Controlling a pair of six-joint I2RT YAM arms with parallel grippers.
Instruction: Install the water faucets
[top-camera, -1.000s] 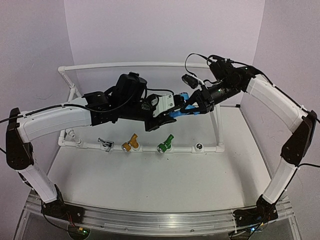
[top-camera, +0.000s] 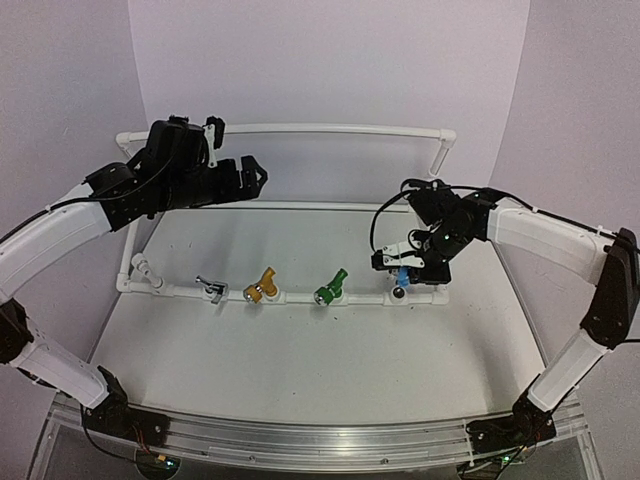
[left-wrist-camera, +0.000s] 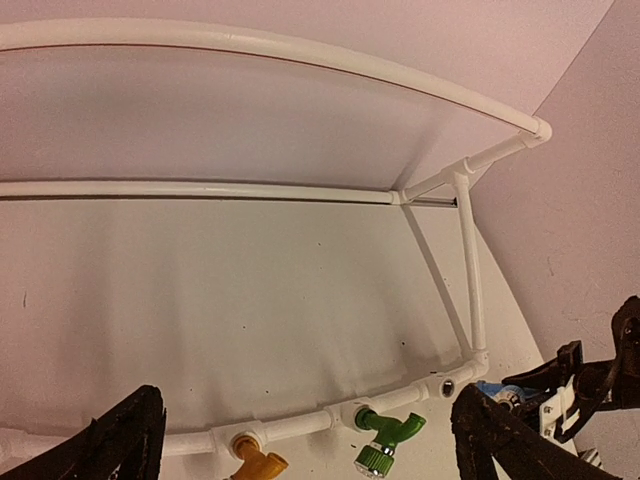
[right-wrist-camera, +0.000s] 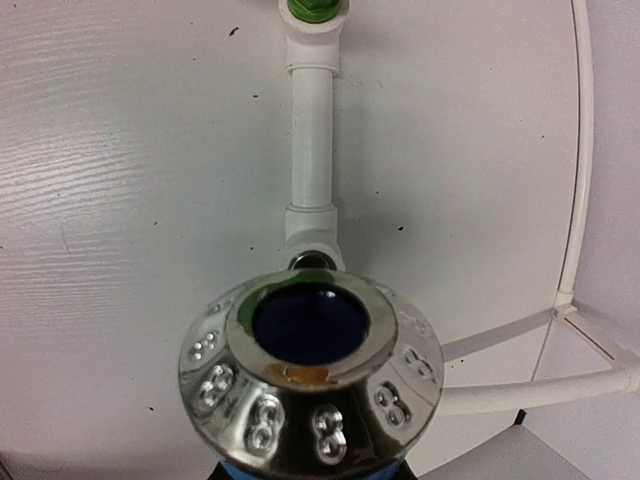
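The blue faucet (top-camera: 402, 276) is clasped by my right gripper (top-camera: 410, 268), above the open socket (top-camera: 398, 292) at the right of the front pipe. In the right wrist view its chrome knob (right-wrist-camera: 310, 400) fills the lower middle and partly covers the socket mouth (right-wrist-camera: 312, 260); whether the faucet touches it, I cannot tell. My left gripper (top-camera: 254, 178) hangs over the rack's left half. Its fingers (left-wrist-camera: 120, 440) stand wide apart, with nothing between them. On the front pipe sit a silver faucet (top-camera: 212, 290), an orange faucet (top-camera: 262, 286) and a green faucet (top-camera: 331, 288).
A white pipe frame (top-camera: 330, 129) rises at the back, with a side post (left-wrist-camera: 470, 260) on the right. A white elbow (top-camera: 146, 270) stands at the front pipe's left end. The board (top-camera: 270, 360) in front is bare.
Both grippers were together at the blue faucet, and now they are apart. The left withdrew leftward and up; the right carried the faucet right and down to the socket, turning it.
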